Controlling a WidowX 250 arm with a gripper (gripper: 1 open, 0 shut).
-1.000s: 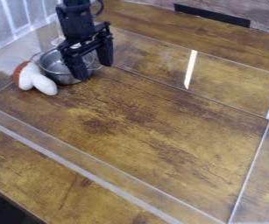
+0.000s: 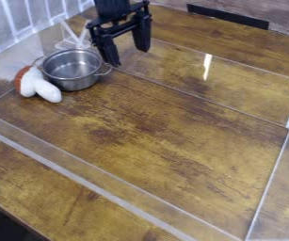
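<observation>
My black gripper (image 2: 120, 29) is at the top centre of the camera view, above and behind a steel pot (image 2: 73, 80). Whether its fingers are open or shut is hard to tell at this size. The pot sits on the wooden table at the left. Beside it, at its left, lies a white and orange plush-like object (image 2: 41, 91).
A white object (image 2: 73, 38) stands behind the pot. Clear low panels border the wooden work area (image 2: 172, 151), whose middle and front are bare. A dark slot (image 2: 229, 15) is at the back right.
The gripper has risen and moved back, away from over the pot, which is now uncovered. The pot and the white and orange object appear to stay in place.
</observation>
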